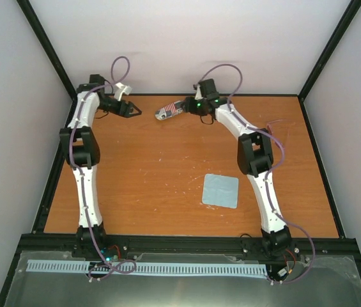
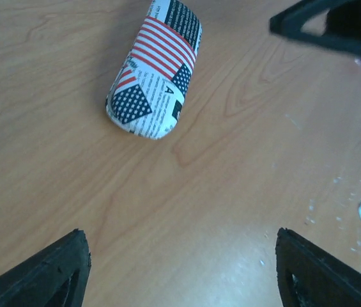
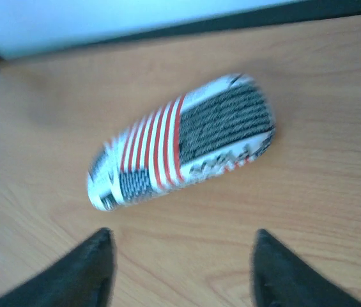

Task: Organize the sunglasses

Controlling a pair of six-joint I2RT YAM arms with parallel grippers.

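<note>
An oblong glasses case point(image 1: 167, 111) with an American flag and newsprint pattern lies near the table's back edge; it shows whole in the right wrist view point(image 3: 180, 141) and partly in the left wrist view point(image 2: 153, 70). My right gripper point(image 1: 190, 105) is beside the case's right end, its fingers open and clear of it in its own view. My left gripper point(image 1: 133, 110) hangs to the case's left, open and empty. A pair of pink sunglasses point(image 1: 276, 128) at the table's right is partly hidden behind the right arm.
A light blue cloth point(image 1: 220, 190) lies at the front right of centre. The middle and left front of the wooden table point(image 1: 142, 185) are bare. A dark frame and walls border the table.
</note>
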